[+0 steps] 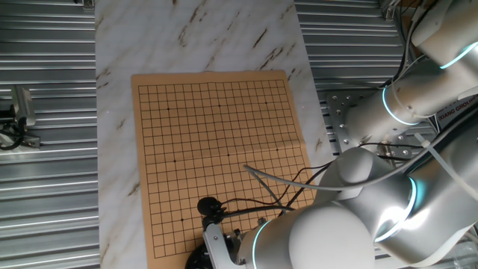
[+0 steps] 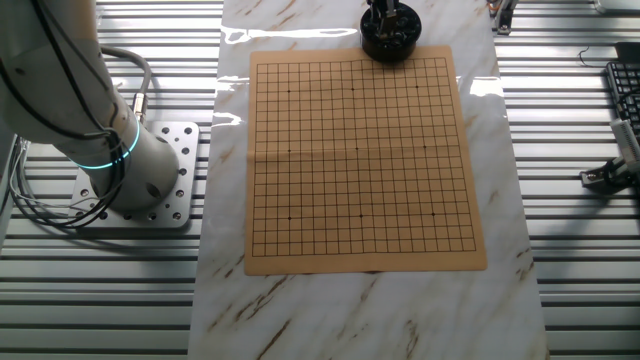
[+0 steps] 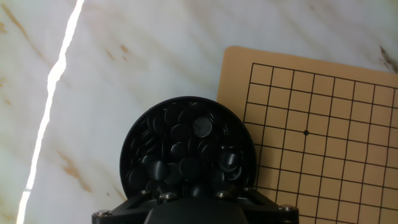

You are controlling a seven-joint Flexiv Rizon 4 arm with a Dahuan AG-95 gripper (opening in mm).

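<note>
A round black bowl (image 3: 127,149) full of glossy black go stones (image 3: 180,149) stands on the marbled table, against or slightly over a corner of the tan go board (image 3: 235,74). Over its near side is my dark gripper, pointing down at the stones in the wrist view. Exterior view 2 shows the gripper (image 2: 383,18) at the bowl (image 2: 390,45), low among dark shapes. How far apart the fingers stand is hidden, and nothing can be made out between them. No stones lie on the visible board (image 2: 360,160).
Marbled table (image 1: 202,37) lies bare beyond the board. My arm (image 1: 328,232) and its cables cover the board's near right part in exterior view 1. Metal fixtures (image 1: 22,116) stand off to the left, on the slatted surface.
</note>
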